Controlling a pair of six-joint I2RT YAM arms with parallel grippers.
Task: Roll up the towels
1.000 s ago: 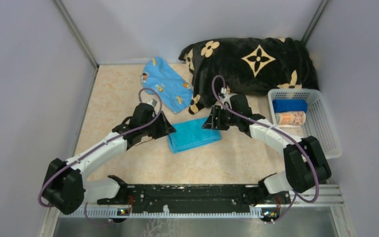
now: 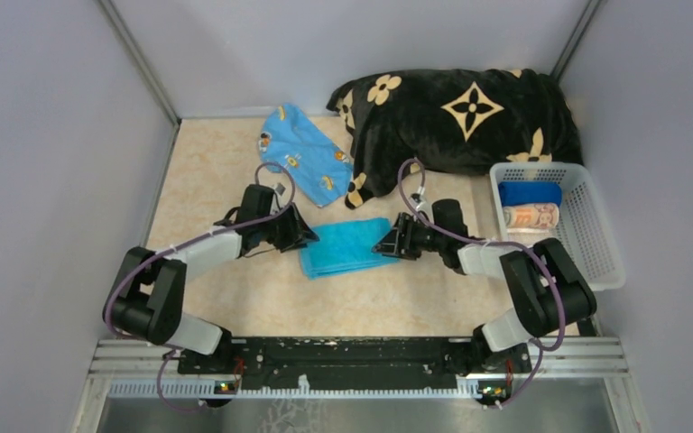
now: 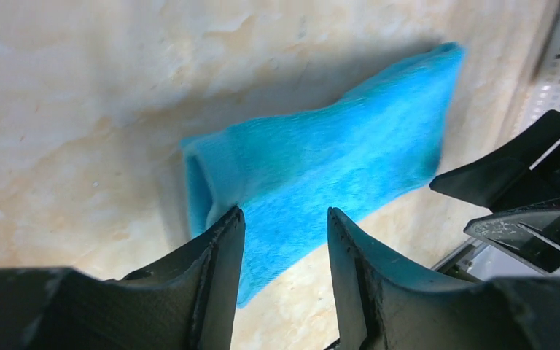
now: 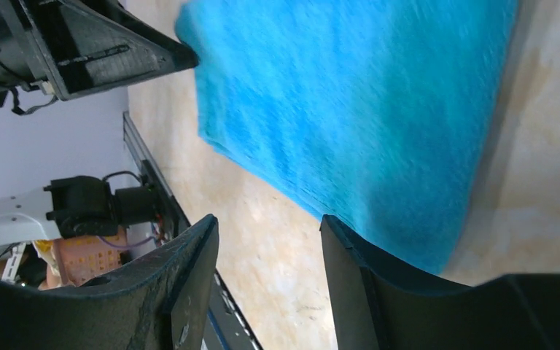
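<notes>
A turquoise towel (image 2: 347, 244), folded into a flat rectangle, lies on the table between both arms. My left gripper (image 2: 306, 240) is over its left end. In the left wrist view the fingers (image 3: 222, 255) stand apart, with the towel's folded, slightly raised edge (image 3: 222, 164) just beyond their tips. No cloth shows pinched between them. At the opposite end, my right gripper (image 2: 386, 248) is open over the towel's right edge. The right wrist view shows its spread fingers (image 4: 197, 262) near the towel corner; whether they touch it, I cannot tell.
A light-blue patterned cloth (image 2: 302, 153) lies behind the left gripper, beside a large black flowered blanket (image 2: 469, 117). At right stands a white basket (image 2: 600, 248) with a blue roll (image 2: 530, 193) and a patterned roll (image 2: 531, 216). The table's front area (image 2: 352, 307) is clear.
The towel's left end now sits a little further left. The right gripper has come slightly toward the front, nearer the towel's right edge.
</notes>
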